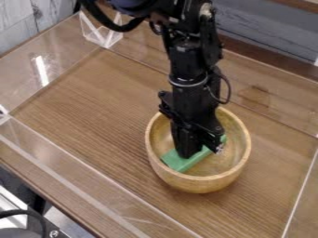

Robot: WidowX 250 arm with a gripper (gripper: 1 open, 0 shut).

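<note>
The black robot arm hangs from the top of the view down into a round, pale wooden bowl (230, 172) at the centre right of the table. Its gripper (199, 149) is low inside the bowl, over a green object (184, 160) lying on the bowl's floor. The gripper looks shut; its fingertips are dark and partly merge with each other, and whether they touch the green object is unclear.
The wooden table (87, 121) is clear to the left and right of the bowl. A clear plastic strip runs along its left side. A white object (102, 23) stands at the back left.
</note>
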